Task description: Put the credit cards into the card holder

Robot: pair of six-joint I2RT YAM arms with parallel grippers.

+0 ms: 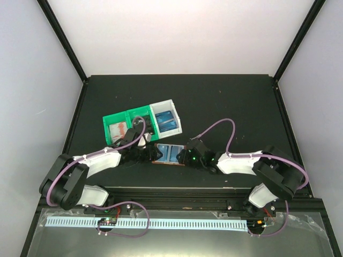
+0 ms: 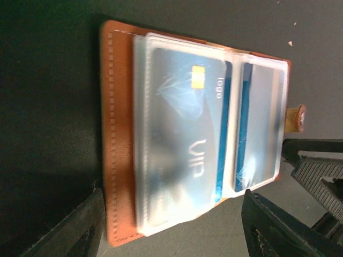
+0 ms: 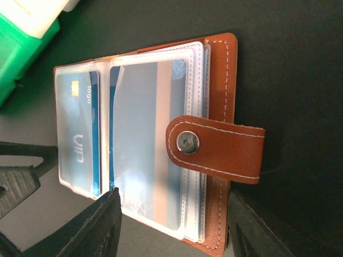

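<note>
The brown leather card holder [image 1: 168,153] lies open on the black table between both grippers, with cards in clear sleeves on each side. In the left wrist view, a card marked VIP [image 2: 182,134] fills the near sleeve; my left gripper is at that end, fingers apart, nothing visibly gripped. In the right wrist view, my right gripper stands open at the holder's other end, around the sleeve stack [image 3: 147,136] beside the snap strap [image 3: 214,147].
Behind the holder, a green tray [image 1: 114,118] holds pale red and dark items, and a white box [image 1: 174,108] beside it holds blue cards. The table's right and back are clear.
</note>
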